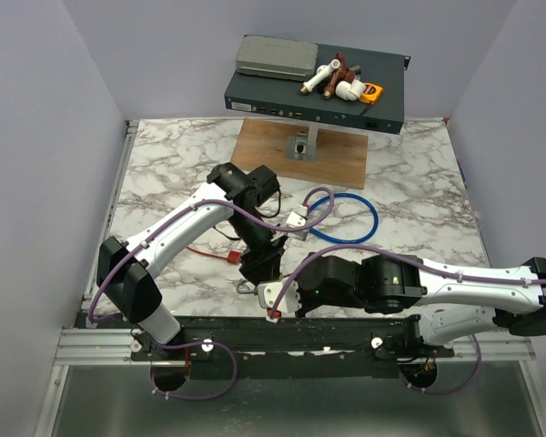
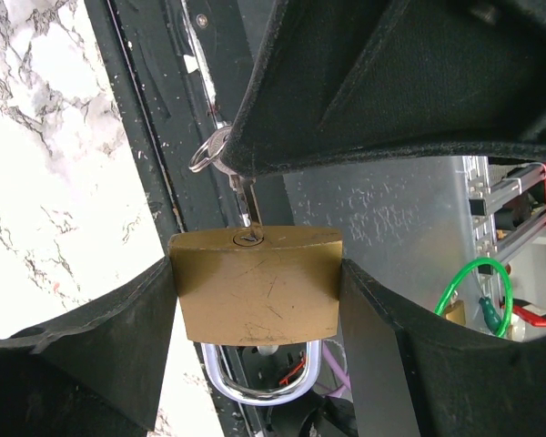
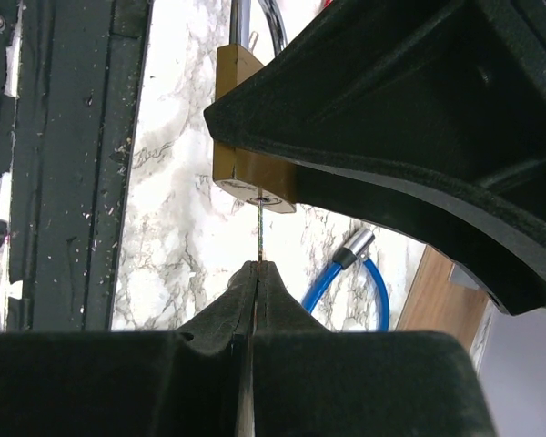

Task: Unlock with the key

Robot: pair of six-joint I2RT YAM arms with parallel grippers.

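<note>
A brass padlock is clamped between the fingers of my left gripper, its silver shackle on the side away from the keyhole. In the left wrist view the key meets the keyhole with its blade, and a small ring hangs at its head. My right gripper is shut on the key's head; in the right wrist view the thin key appears edge-on, its tip in the padlock. I cannot tell whether the shackle is released.
On the marble table lie a blue cable and a red-ended cable. A wooden board carries a stand with a dark shelf at the back. The dark front edge runs close below both grippers.
</note>
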